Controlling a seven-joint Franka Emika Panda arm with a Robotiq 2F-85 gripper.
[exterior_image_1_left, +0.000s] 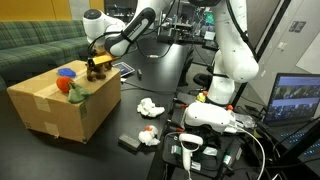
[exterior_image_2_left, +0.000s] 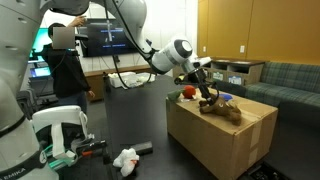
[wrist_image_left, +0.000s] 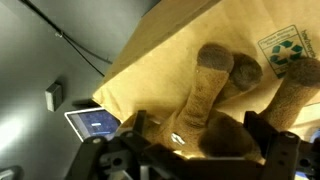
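Note:
A brown plush toy (wrist_image_left: 195, 115) with long limbs lies on top of the cardboard box (exterior_image_2_left: 232, 145). In the wrist view my gripper stands open over it, with the toy's body filling the view between the wide-apart fingers. Exterior view 2 shows the toy (exterior_image_2_left: 222, 108) right beneath the fingers. In exterior view 1 the arm and fingers partly cover the toy (exterior_image_1_left: 98, 71), and whether they touch it cannot be made out.
Also on the box are a blue item (exterior_image_1_left: 66, 72) and a red plush vegetable with a green top. A white-and-red toy (exterior_image_2_left: 126, 161) and a dark block (exterior_image_2_left: 142, 148) lie on the dark tabletop. Bare tabletop surrounds the box's near side.

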